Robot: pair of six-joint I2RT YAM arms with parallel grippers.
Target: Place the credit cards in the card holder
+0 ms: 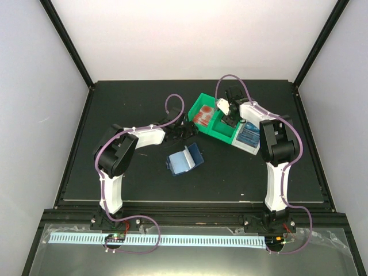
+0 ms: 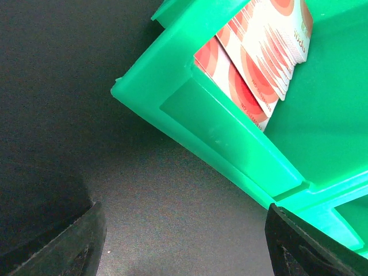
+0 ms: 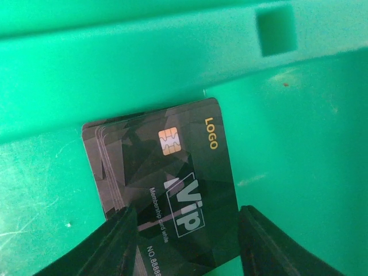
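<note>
A stack of black cards (image 3: 167,172) lies slightly fanned in a green compartment, close to its wall. Above it is my right gripper, its fingers apart, one near either side edge of the stack; contact cannot be made out. Red-and-white cards (image 2: 261,63) lie in another green compartment. Just outside that compartment's corner, my left gripper stands open with only dark table between its fingers. The card holder (image 1: 184,160), blue with a pale inside, sits unfolded on the table in front of the green box.
The green box (image 1: 223,131) spans the area between both grippers. At its right end a white compartment (image 1: 245,146) holds blue cards (image 1: 249,135). Black table (image 1: 224,178) around the card holder is clear.
</note>
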